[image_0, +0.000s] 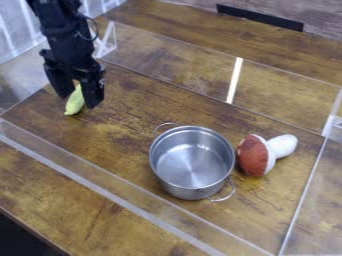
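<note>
The black gripper (75, 80) hangs at the upper left with its fingers open, over and around a pale green elongated object (75, 102) lying on the wooden surface. Whether the fingers touch it I cannot tell. A steel pot (190, 160) with two wire handles stands right of centre, toward the front. Beside it on the right lies a toy mushroom (254, 156) with a red-brown cap and white stem.
Clear transparent walls border the wooden work area (147, 90) on several sides. The middle and upper middle of the surface are bare.
</note>
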